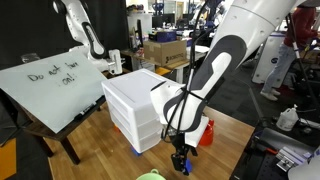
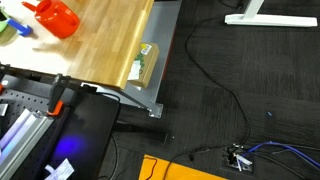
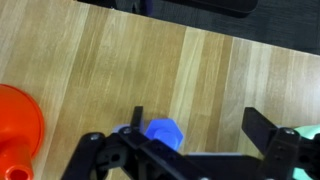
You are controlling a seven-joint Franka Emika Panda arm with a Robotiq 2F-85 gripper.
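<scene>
A small blue object (image 1: pixel 187 169) stands on the wooden table near its front edge. My gripper (image 1: pixel 184 158) hangs low just above and behind it in exterior view 1, open. In the wrist view, the blue object (image 3: pixel 163 131) shows in the space between the spread fingers of my gripper; its lower part is hidden by the gripper body. Whether a finger touches it cannot be told. Exterior view 2 catches the blue object (image 2: pixel 19 27) at the upper left, without the gripper visible there.
A green bowl (image 1: pixel 152 175) sits to the left of the blue object in exterior view 1. A red pot-like object (image 2: pixel 57 17) stands on its other side. Behind is a white drawer unit (image 1: pixel 137 105). Bare wood (image 3: pixel 100 65) lies toward the table edge.
</scene>
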